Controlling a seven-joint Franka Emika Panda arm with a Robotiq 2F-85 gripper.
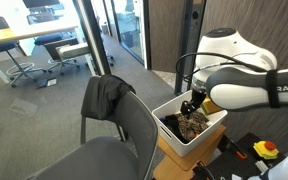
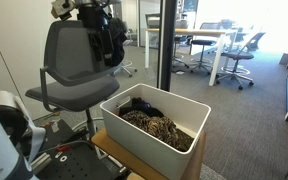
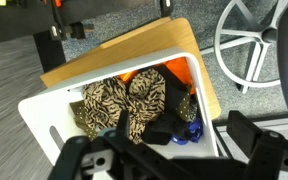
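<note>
A white bin [image 2: 189, 110] stands on a wooden surface [image 2: 124, 152]. Inside it lie a leopard-print cloth [image 3: 141, 92] and a dark cloth [image 3: 166, 127], with bits of orange [image 3: 179, 70] and blue [image 3: 194, 131] showing at one side. My gripper is open, its fingers well apart in the wrist view, and nothing shows held between them. Exterior view 2 has the dark gripper [image 2: 92, 35] high up, above the bin's level. The arm hides part of the bin in exterior view 1.
An office chair [image 1: 104, 150] with a black garment [image 1: 106, 95] over its back stands beside the bin. A red emergency button [image 1: 267, 149] lies near the arm's base. Grey floor [image 1: 49, 120] is open beyond the chair.
</note>
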